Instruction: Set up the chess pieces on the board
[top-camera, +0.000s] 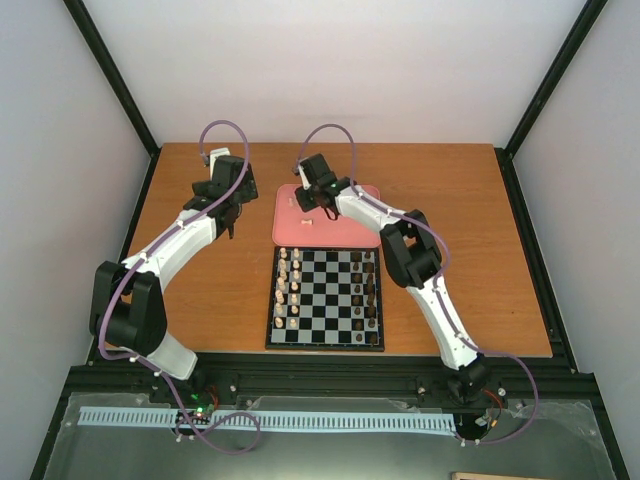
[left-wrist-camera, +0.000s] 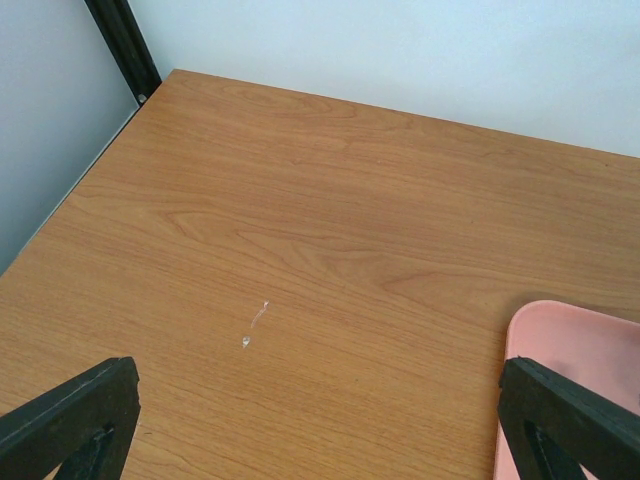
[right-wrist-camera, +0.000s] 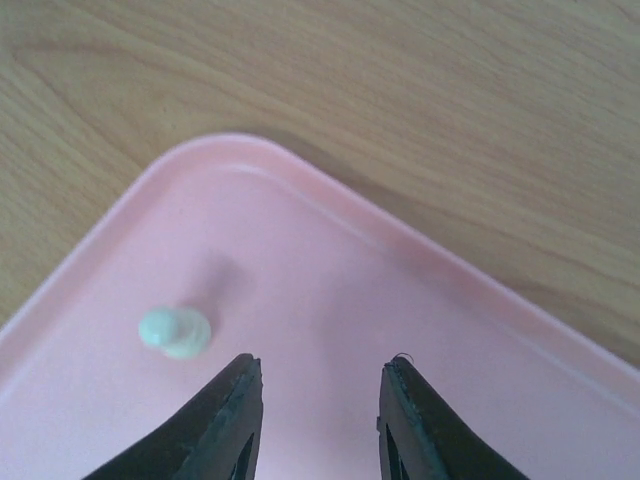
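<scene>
The chessboard (top-camera: 325, 296) lies at the middle front of the table. Pale pieces (top-camera: 281, 297) line its left side and dark pieces (top-camera: 370, 298) its right, with the central squares bare. Behind it sits the pink tray (top-camera: 345, 232). Over the tray's back left part is my right gripper, its fingers apart and nothing between them. To the left of those fingers, a pale piece (right-wrist-camera: 175, 332) stands on the tray near its corner. Another small pale piece (top-camera: 307, 221) shows on the tray in the top view. My left gripper hangs open and empty left of the tray.
The wooden table (top-camera: 450, 200) is clear on the right and left of the tray and board. The tray has a low raised rim (right-wrist-camera: 400, 235). White walls close in the back and sides.
</scene>
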